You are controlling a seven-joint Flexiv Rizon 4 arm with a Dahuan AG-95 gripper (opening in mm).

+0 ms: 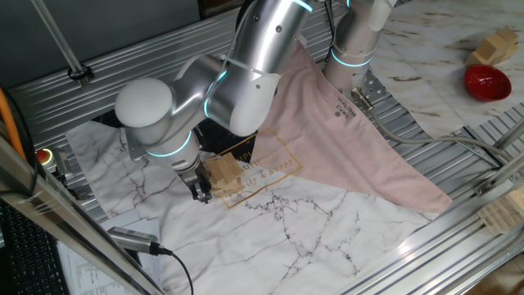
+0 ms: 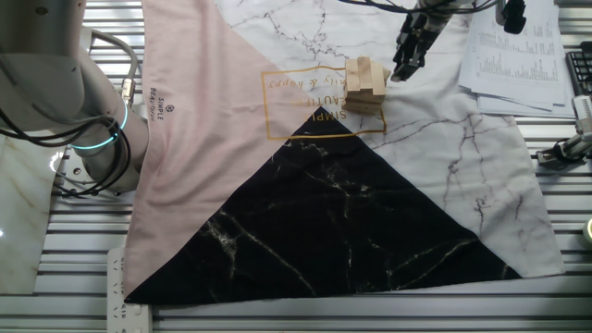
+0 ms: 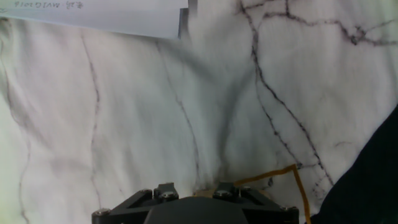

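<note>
A small stack of light wooden blocks [image 1: 223,174] stands on the patterned cloth, over its gold printed frame. Seen from the other side, the stack [image 2: 365,81] has a pale piece jutting out towards my gripper [image 2: 403,72]. My gripper [image 1: 201,197] points down close beside the blocks; whether it touches them is unclear. In the wrist view my gripper shows its two fingertips apart at the bottom edge. A sliver of tan wood shows behind them, mostly hidden, and nothing appears clamped.
A red bowl [image 1: 488,83] and more wooden blocks [image 1: 493,47] stand on a separate marbled surface at the far right. Papers [image 2: 514,55] and a keyboard lie beyond the cloth. The white marbled part of the cloth [image 1: 327,238] is clear apart from the stack of blocks.
</note>
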